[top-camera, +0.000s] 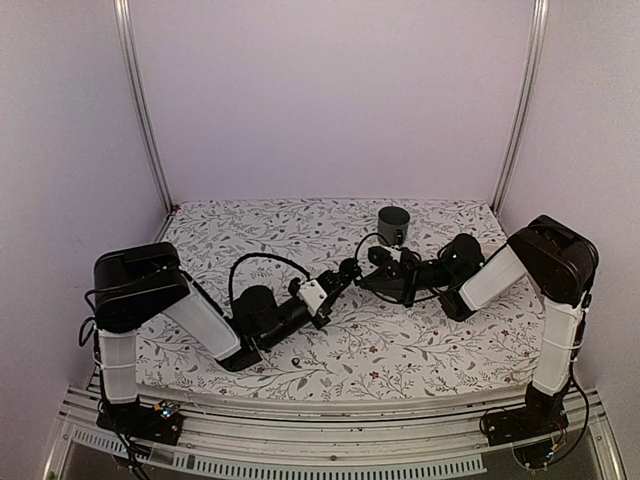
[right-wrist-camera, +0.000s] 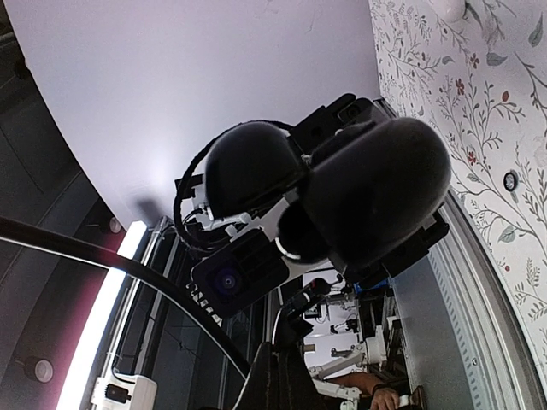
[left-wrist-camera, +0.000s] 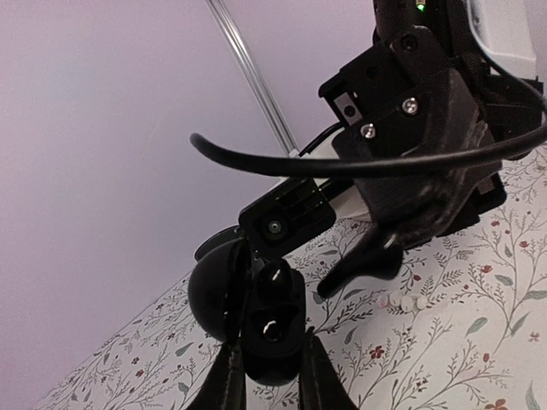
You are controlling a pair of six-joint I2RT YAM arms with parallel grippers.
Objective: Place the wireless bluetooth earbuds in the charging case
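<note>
A black charging case (top-camera: 349, 268) with a rounded lid hangs above the table's middle, my left gripper (top-camera: 338, 281) shut on it. The left wrist view shows the case (left-wrist-camera: 272, 337) with its lid (left-wrist-camera: 220, 290) raised and glossy dark shapes inside; whether these are earbuds or empty wells I cannot tell. My right gripper (top-camera: 363, 283) is close beside the case, its dark finger (left-wrist-camera: 367, 263) just right of it and apart. In the right wrist view the right gripper is shut, nothing showing between its tips, below the large dark case (right-wrist-camera: 380, 188).
A small dark round thing (top-camera: 295, 361) lies on the flowered cloth near the front, too small to name. Towards the back right stands a dark grey mug (top-camera: 393, 225). The rest of the cloth is mostly bare. A black cable loops over each wrist.
</note>
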